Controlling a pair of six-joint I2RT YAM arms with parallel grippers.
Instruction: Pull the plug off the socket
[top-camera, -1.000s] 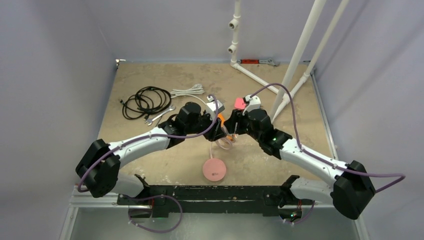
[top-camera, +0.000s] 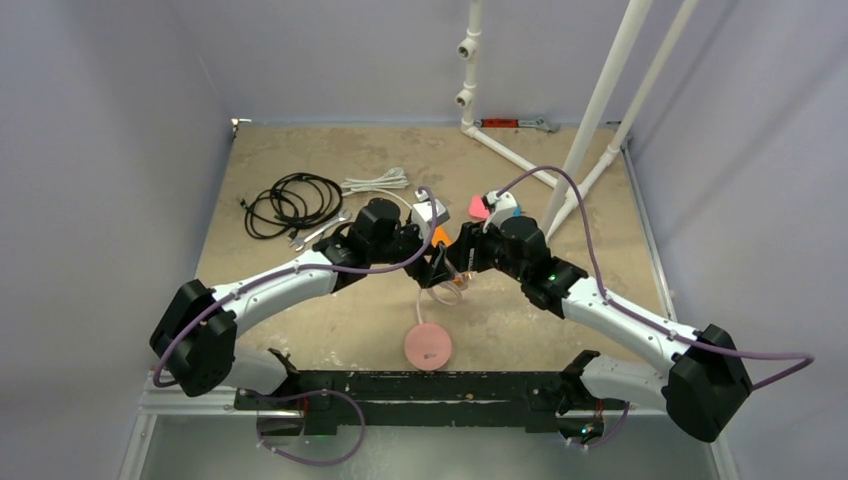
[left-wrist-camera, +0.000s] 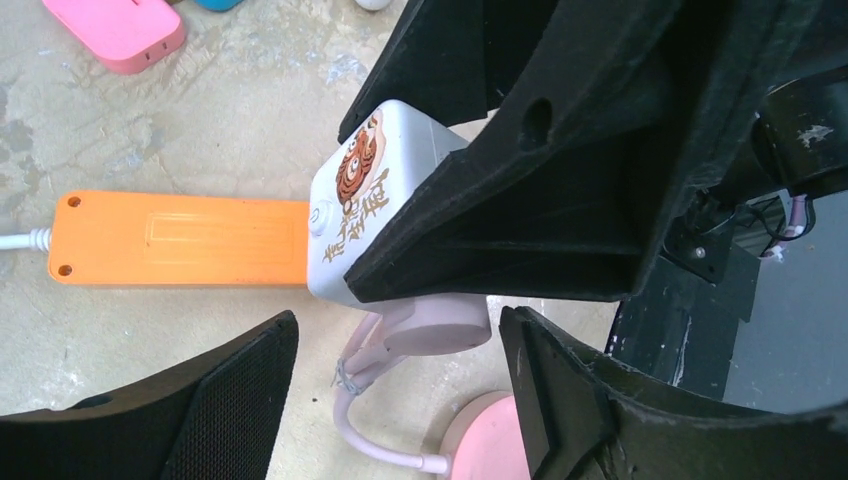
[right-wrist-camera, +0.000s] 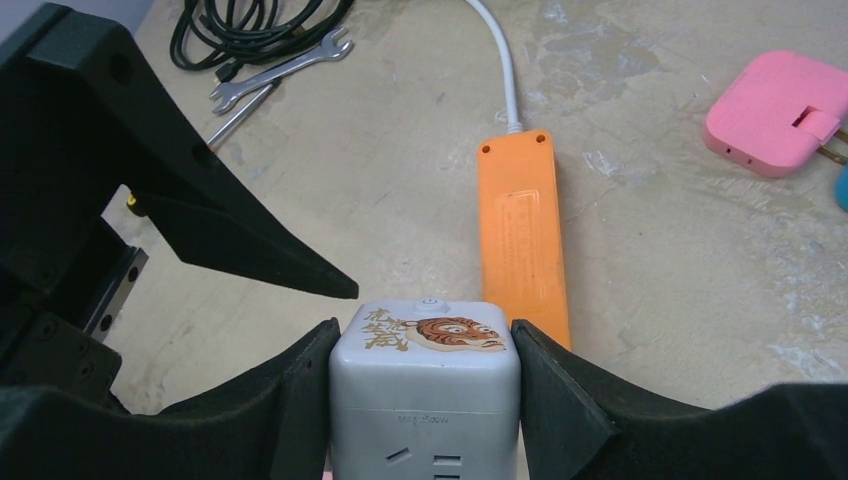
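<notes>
A white block-shaped socket (left-wrist-camera: 385, 190) with a cartoon print is held by my right gripper, which is shut on its sides. From the socket's lower end in the left wrist view juts a pale pink plug (left-wrist-camera: 437, 325); how deep it sits cannot be told. Its thin pink cable (left-wrist-camera: 345, 405) runs to a round pink pad (top-camera: 428, 346). My left gripper stands open, its fingertips spread to either side of the plug, with nothing gripped. One left finger (right-wrist-camera: 250, 235) shows beside the socket in the right wrist view.
An orange power strip (left-wrist-camera: 180, 240) lies on the table right by the socket. A pink box-like adapter (right-wrist-camera: 775, 112) lies farther right. Coiled black cable (top-camera: 290, 205), a wrench and a screwdriver (top-camera: 325, 228) occupy the left side. White pipes (top-camera: 600, 100) rise at the right.
The left gripper's fingers have spread apart and shifted slightly toward the front. The round pink pad has slid a little forward. The right arm has barely moved.
</notes>
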